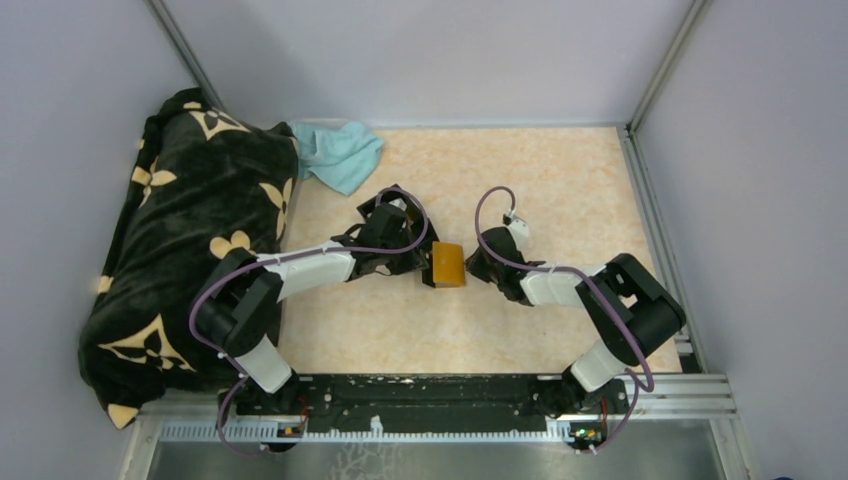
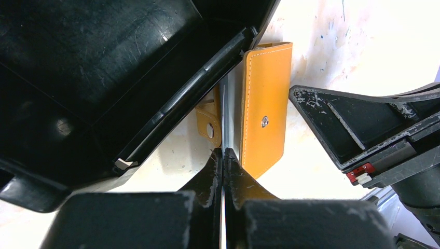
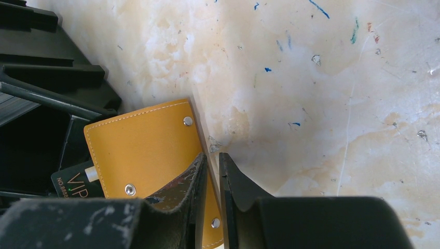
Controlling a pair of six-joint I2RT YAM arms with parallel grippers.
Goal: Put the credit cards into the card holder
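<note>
In the top view an orange card holder [image 1: 449, 265] is held between my two grippers. My right gripper is shut on the holder's edge; the orange flap with metal snaps [image 3: 140, 150] lies left of its fingers. A black card [image 3: 78, 181] marked VIP sticks out of the holder's far side, partly hidden. In the left wrist view the card [image 2: 224, 114] shows edge-on as a thin strip beside the holder, running down between the fingertips of my left gripper, which is shut on it. How deep the card sits inside the holder cannot be seen.
A black tray [image 2: 98, 67] stands close beside the left gripper and the holder. A light blue cloth [image 1: 340, 155] lies at the back left, and a dark patterned blanket [image 1: 190, 240] covers the left side. The table's right and front parts are clear.
</note>
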